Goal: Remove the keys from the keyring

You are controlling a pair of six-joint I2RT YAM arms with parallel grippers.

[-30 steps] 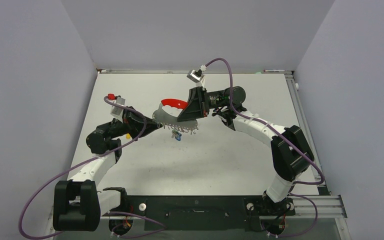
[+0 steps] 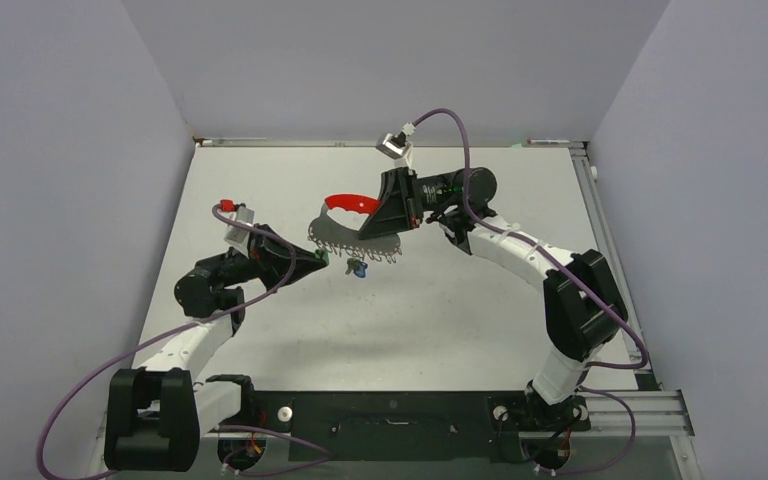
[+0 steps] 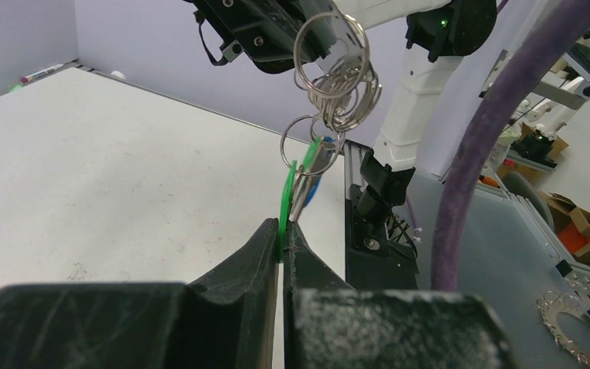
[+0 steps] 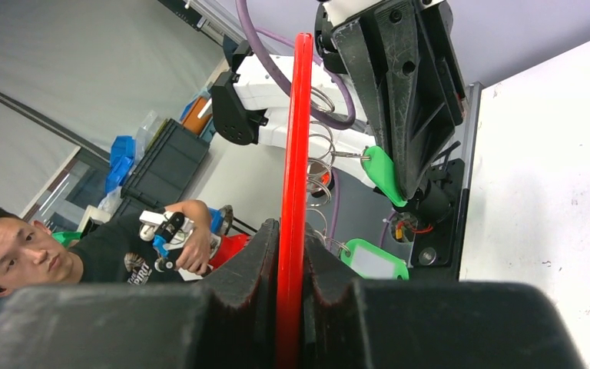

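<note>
The keyring holder, a grey plate with a red handle (image 2: pixel 350 201) and a row of wire rings, is held up in my right gripper (image 2: pixel 365 230), shut on it; its red edge (image 4: pixel 296 123) runs between the fingers. My left gripper (image 2: pixel 312 262) is just left of the rings. In the left wrist view its shut fingertips (image 3: pixel 286 229) hold a green key tag (image 3: pixel 286 200), with metal rings (image 3: pixel 332 54) above. In the right wrist view this green tag (image 4: pixel 382 171) still has a ring through it. Another green tag (image 4: pixel 372 260) hangs lower, and blue keys (image 2: pixel 359 270) show below the plate.
The white table (image 2: pixel 440 320) is clear around both arms, bounded by side walls and a back rail. Purple cables loop over both arms. A person (image 4: pixel 61 261) sits beyond the table in the right wrist view.
My left gripper has moved slightly toward the front of the table, with green now showing at its tips. My right gripper and holder have risen slightly toward the back and right.
</note>
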